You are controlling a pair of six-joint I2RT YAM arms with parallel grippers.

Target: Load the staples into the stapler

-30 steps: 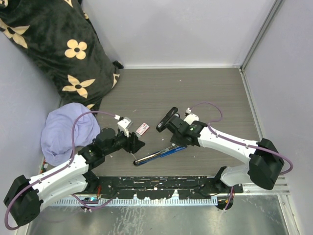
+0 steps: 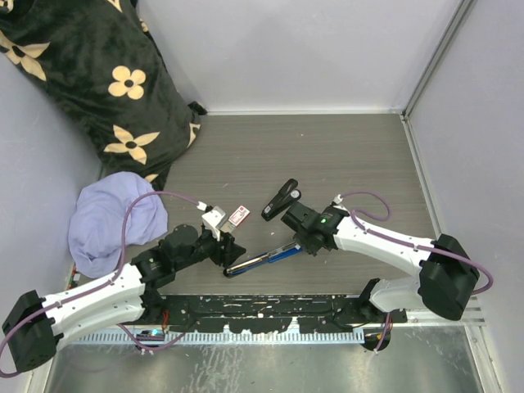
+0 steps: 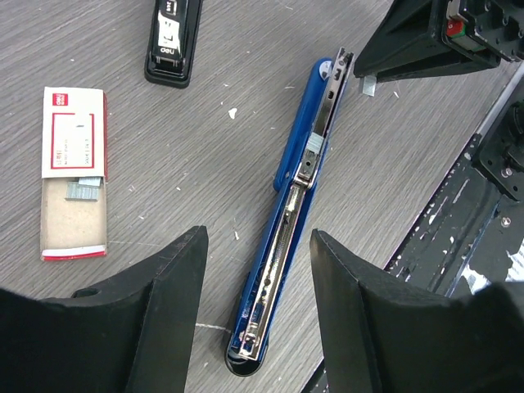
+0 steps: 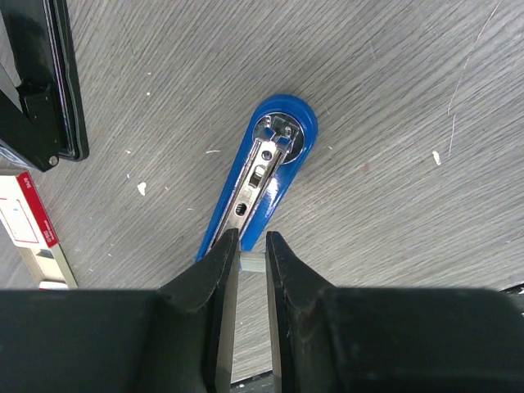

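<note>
The blue stapler lies opened out flat, its metal channel facing up. My left gripper is over its near half, fingers apart and nothing between them, the stapler seen through the gap. My right gripper is shut on a small pale silver staple strip, just beside the stapler's far part. The strip's end also shows below the right fingertips in the left wrist view. The staple box sits partly slid open at left, with grey staples in its tray.
A black stapler lies behind the blue one. On the left are a lavender cloth and a dark flowered cushion. The back of the table is clear.
In the top view my right gripper has moved right and slightly toward the front, along the blue stapler's far end. The left gripper has shifted slightly right. The stapler has stayed put.
</note>
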